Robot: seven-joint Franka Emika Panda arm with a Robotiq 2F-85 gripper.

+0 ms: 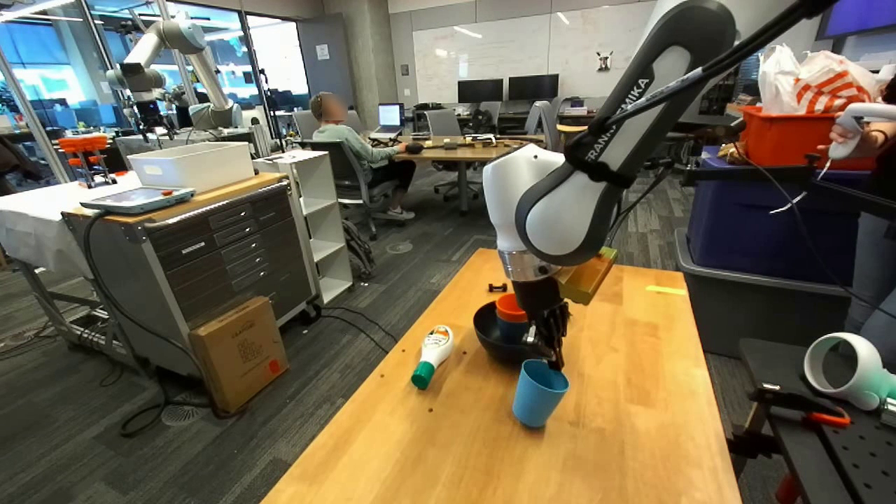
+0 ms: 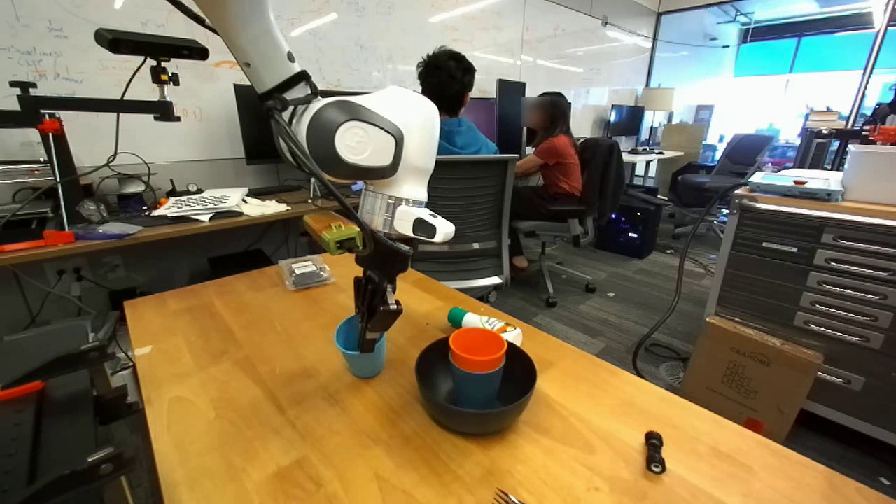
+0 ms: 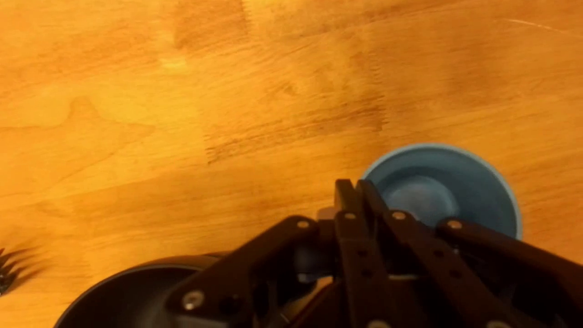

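Observation:
A light blue cup leans to the right on the wooden table in exterior view 1. My gripper points down at its rim. In exterior view 2 the dark fingers overlap the near side of the cup. The wrist view has my gripper with its fingertips close together, only a thin gap between them, at the left rim of the cup. The cup looks empty inside. Whether its rim is pinched between the fingers or only pressed by one of them, I cannot tell.
Close beside the cup stands a black bowl holding a stacked orange cup and blue cup. A white bottle with a green cap lies near the table's edge. Bare table spreads to the right and front.

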